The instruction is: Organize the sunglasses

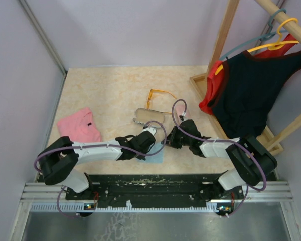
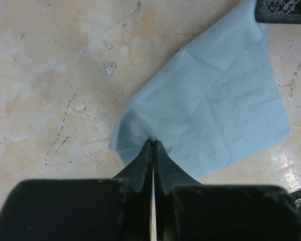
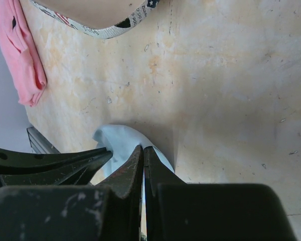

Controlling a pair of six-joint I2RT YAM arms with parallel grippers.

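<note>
A light blue cloth [image 2: 215,100] lies on the table, seen also at the lower middle of the top view [image 1: 154,155]. My left gripper is shut, its tips on the cloth; nothing clear shows between its fingers. My right gripper is shut, its tips at the cloth's edge; whether fabric is between them I cannot tell. Orange-framed sunglasses [image 1: 150,95] lie behind a beige sunglasses case [image 1: 149,114], which also shows at the top of the right wrist view [image 3: 98,12].
A pink cloth [image 1: 80,125] lies at the left. A wooden rack [image 1: 226,30] with hanging red and dark garments stands at the right, with a pale pink item beside it. The back left of the table is clear.
</note>
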